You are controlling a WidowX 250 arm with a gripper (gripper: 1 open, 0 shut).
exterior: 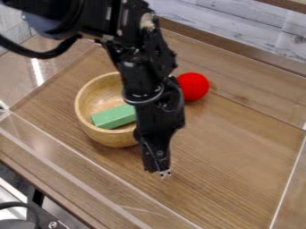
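Note:
My black gripper [160, 166] hangs low over the wooden table [228, 179], just in front of and to the right of a tan bowl [89, 97]. It is shut, with nothing visible between its fingers. The bowl holds a green block [113, 117] and is partly hidden behind my arm. A red round object [195, 86] lies behind the arm on the right.
The right and front of the table are mostly clear. A pale plank wall [227, 20] runs along the back. A black cable lies off the table's edge at the lower left.

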